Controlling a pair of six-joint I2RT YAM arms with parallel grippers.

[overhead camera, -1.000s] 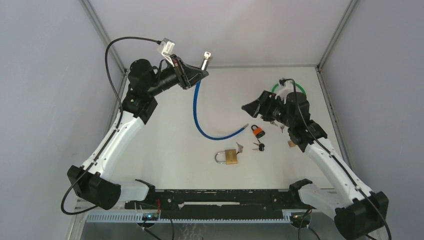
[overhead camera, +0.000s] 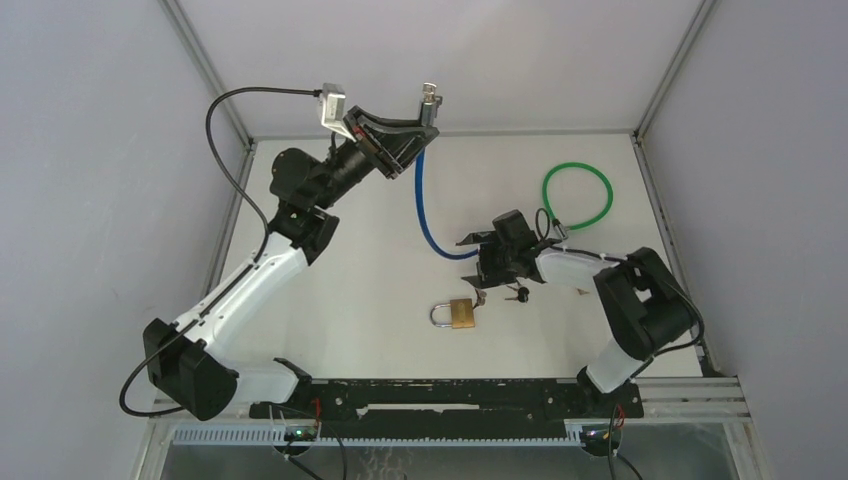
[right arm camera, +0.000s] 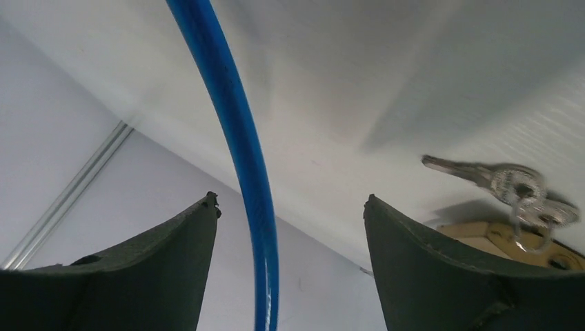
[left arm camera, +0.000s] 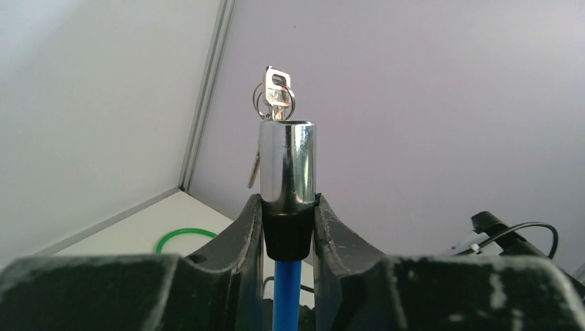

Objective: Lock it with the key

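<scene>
High at the back of the table, my left gripper [overhead camera: 424,134] is shut on the silver lock barrel [left arm camera: 288,165] of a blue cable lock. A key [left arm camera: 277,84] on a ring stands in the top of the barrel, and a second key [left arm camera: 254,170] hangs from the ring. From the barrel the blue cable [overhead camera: 423,212] curves down toward the right arm. My right gripper [overhead camera: 466,260] is low over the table, its fingers apart. In the right wrist view the cable [right arm camera: 238,138] runs between the fingers with space on both sides. The cable's free end is hidden.
A brass padlock [overhead camera: 462,314] with keys [right arm camera: 510,181] lies just in front of the right gripper. Dark keys [overhead camera: 522,295] lie beside it. A green cable loop [overhead camera: 548,192] rests at the back right. The table's left half is clear.
The right gripper has moved left and toward the front, onto the cable's free-end side, covering the orange padlock. The left gripper has shifted slightly right and back with the lock.
</scene>
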